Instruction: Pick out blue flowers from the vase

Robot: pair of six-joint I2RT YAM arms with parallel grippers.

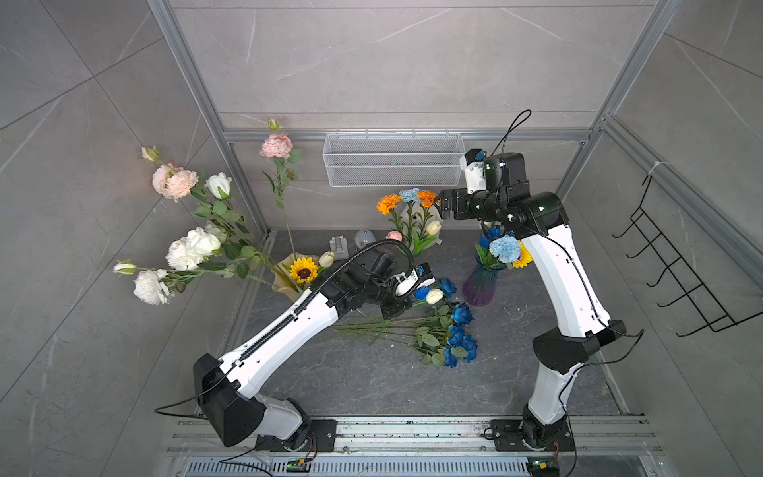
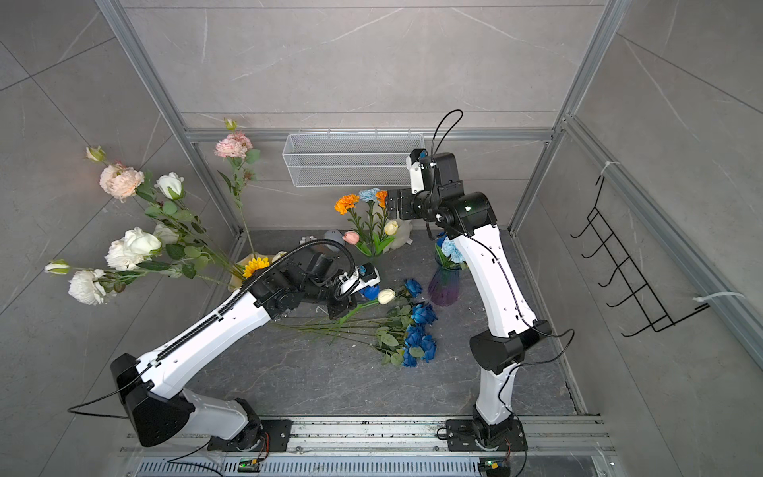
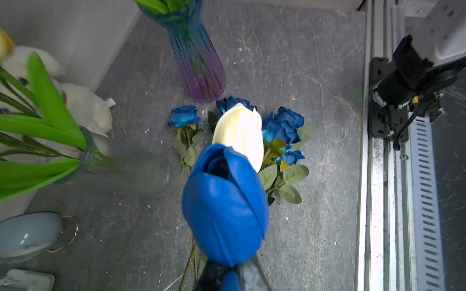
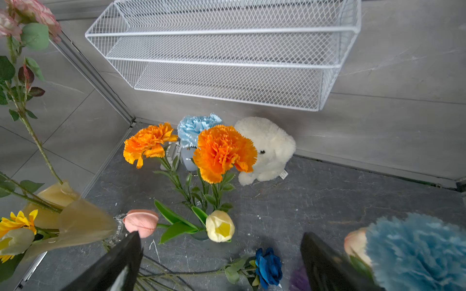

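Note:
My left gripper is shut, with a blue tulip [image 3: 225, 203] rising from its fingertips in the left wrist view. A white tulip [image 3: 238, 131] shows just behind it. They hang over several blue roses [image 1: 463, 338] lying on the table. My right gripper stands open with nothing between its fingers, high at the back right. Below it, in the right wrist view, orange carnations [image 4: 225, 152], a light blue carnation [image 4: 196, 128] and a cream tulip [image 4: 219, 226] stand together. Their clear vase [image 3: 128, 172] shows in the left wrist view.
A purple-blue vase [image 1: 480, 284] with light blue carnation [image 1: 505, 249] stands beneath the right arm. White and pink flowers [image 1: 190, 250] spread at the left. A wire basket [image 1: 393, 159] hangs at the back, above a white plush toy [image 4: 266, 148]. The front table is otherwise bare.

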